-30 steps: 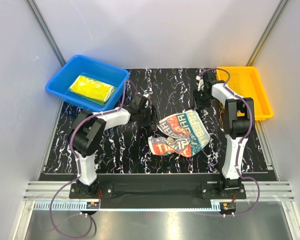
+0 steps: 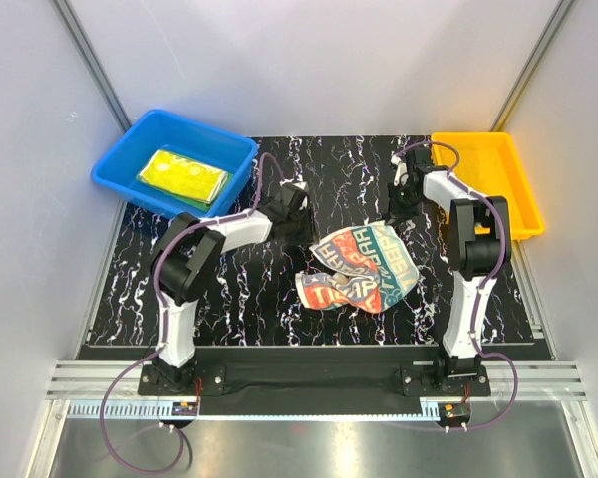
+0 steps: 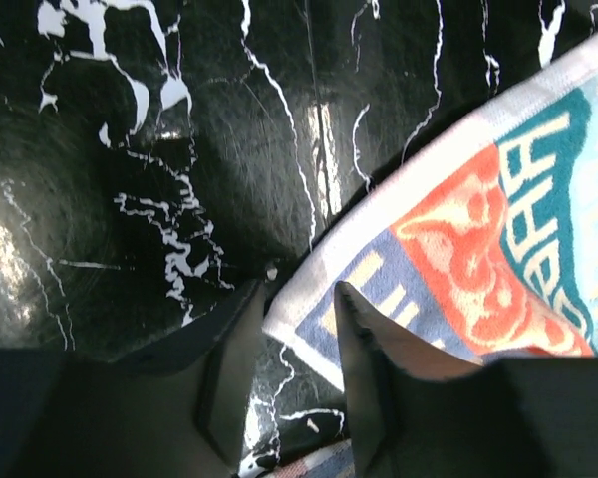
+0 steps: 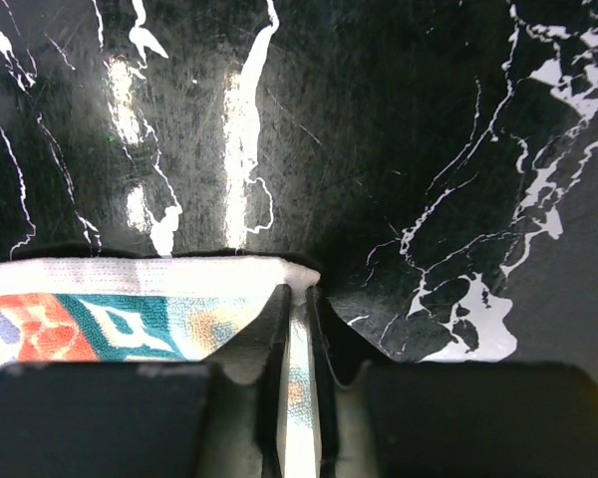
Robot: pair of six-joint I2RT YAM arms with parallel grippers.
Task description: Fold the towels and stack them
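Observation:
A crumpled towel (image 2: 379, 259) with coral, teal and white lettering lies on the black marble-pattern table. My left gripper is part open at its far left corner, that corner (image 3: 284, 321) between or just under the fingertips. My right gripper has its fingertips nearly together on the white hemmed top right corner of the towel (image 4: 179, 279). A folded yellow towel (image 2: 184, 177) lies in the blue bin (image 2: 110, 169) at upper left.
A yellow bin (image 2: 513, 149) stands at the right behind my right arm. The table (image 2: 239, 309) is bare at the lower left and behind the towel.
My left arm has shifted slightly toward the towel's corner. My right gripper has moved very slightly down toward its corner; the towel looks unchanged.

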